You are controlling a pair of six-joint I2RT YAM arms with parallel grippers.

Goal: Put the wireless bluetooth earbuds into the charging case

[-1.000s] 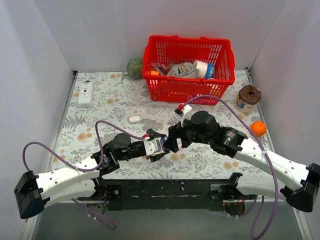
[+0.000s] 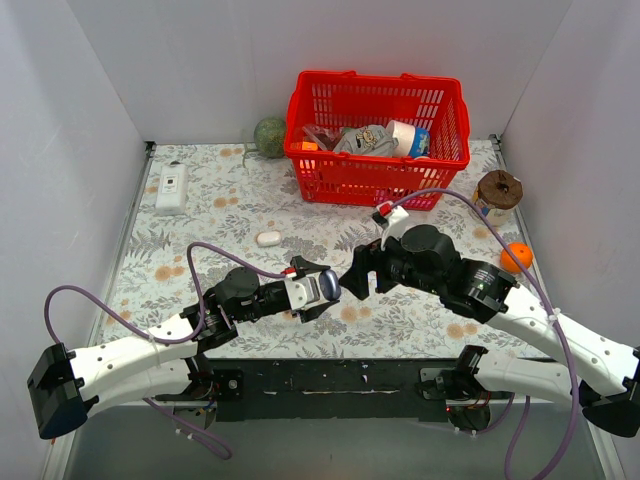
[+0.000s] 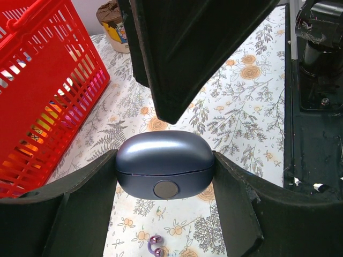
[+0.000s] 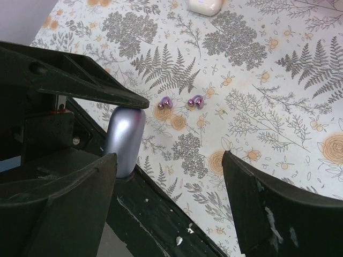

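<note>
A dark blue-grey charging case (image 3: pixel 165 155) is pinched between the fingers of my left gripper (image 2: pixel 318 288), held above the table. Its lid looks closed, with a seam and a round button facing the left wrist camera. Right beside it, my right gripper (image 2: pixel 360 281) stands open, with nothing between its fingers in the right wrist view. In that view, two small purple earbuds, a left one (image 4: pixel 165 103) and a right one (image 4: pixel 196 101), lie apart on the patterned table. One earbud (image 3: pixel 155 245) shows low in the left wrist view. The top view does not show them clearly.
Behind the arms stands a red basket (image 2: pixel 385 182) with mixed items. A small white object (image 2: pixel 268 239) lies mid-table, and a white power strip (image 2: pixel 171 189) at the left. A brown-lidded jar (image 2: pixel 496 198) and an orange (image 2: pixel 516 257) line the right edge.
My right gripper has moved right, away from the case, and a gap now shows between them. The left arm and the case it holds have stayed in place.
</note>
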